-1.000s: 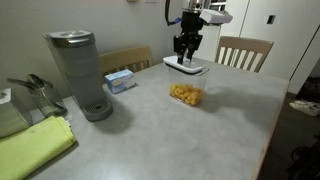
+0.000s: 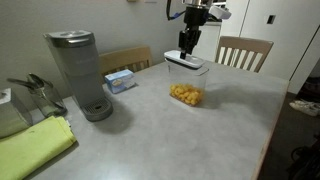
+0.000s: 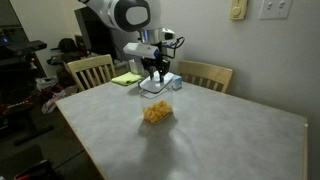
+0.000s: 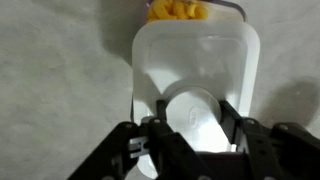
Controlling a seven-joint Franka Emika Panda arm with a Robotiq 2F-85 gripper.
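A white lid (image 2: 184, 59) with a round knob (image 4: 194, 106) is in my gripper, whose fingers are shut on the knob from both sides. In the second exterior view the lid (image 3: 154, 86) appears tilted, above a clear container (image 2: 197, 78). Orange-yellow pieces (image 2: 186, 94) fill the container's lower part. The wrist view shows only a strip of the pieces (image 4: 178, 10) past the lid's far edge; the lid hides the rest. Whether any edge of the lid touches the container's rim, I cannot tell.
A tall grey dispenser (image 2: 80, 72), a blue-white box (image 2: 119, 81), a clear container (image 2: 44, 96) and a yellow-green towel (image 2: 35, 148) are on the table's left side. Wooden chairs (image 3: 206, 78) stand around it. The front of the table (image 2: 165, 145) is bare.
My gripper and the lid have risen slightly, staying over the container. The container and its pieces look unmoved, and the grip on the knob appears the same.
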